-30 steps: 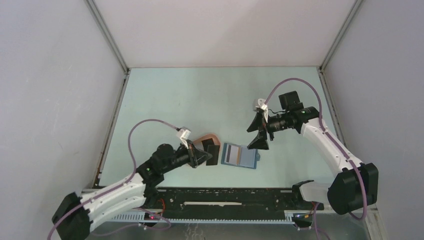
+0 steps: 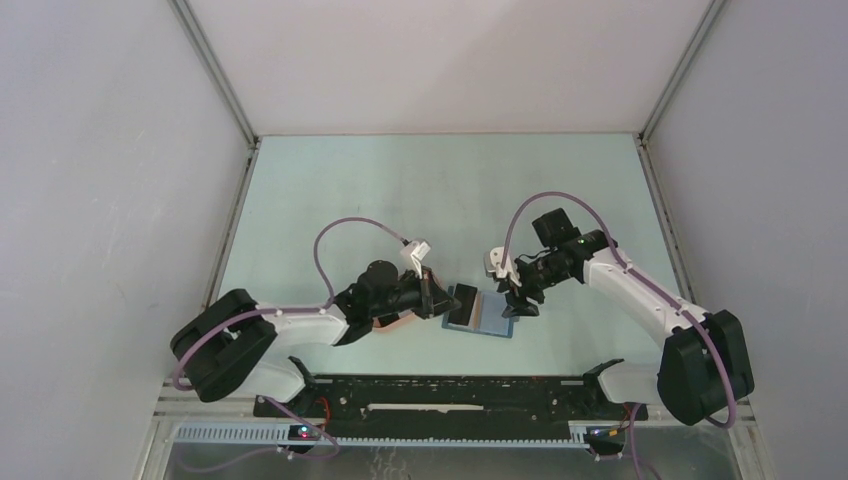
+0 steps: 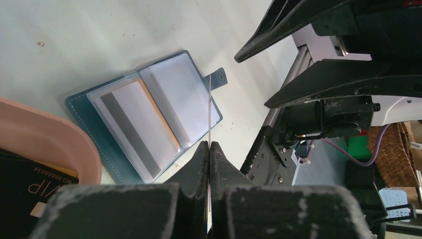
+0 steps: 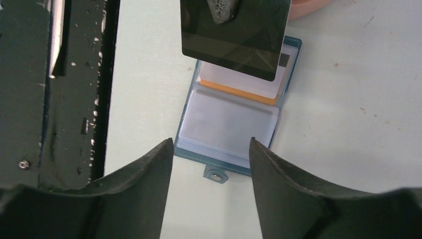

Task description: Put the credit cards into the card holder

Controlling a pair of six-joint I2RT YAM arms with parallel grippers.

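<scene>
A dark card (image 4: 244,40) is pinched in my left gripper. The left wrist view shows this card (image 3: 209,109) edge-on as a thin line rising from the shut fingers. Below it lies the open card holder (image 3: 82,114), blue-grey with clear pockets; a white card with a grey stripe (image 3: 130,132) sits in one pocket. From above, the held card (image 2: 463,304) covers part of the holder (image 2: 495,316). My right gripper hovers over the holder's tab end, fingers apart and empty.
A pink oval tray (image 3: 50,128) with dark cards (image 3: 30,191) stands left of the holder, beneath my left arm. The black rail (image 2: 450,403) runs along the table's front edge. Toward the back, the white table (image 2: 430,180) is clear.
My left gripper has carried the dark card rightward from beside the tray to above the holder. The right gripper has come down and nearer the holder, its fingers closer together than before.
</scene>
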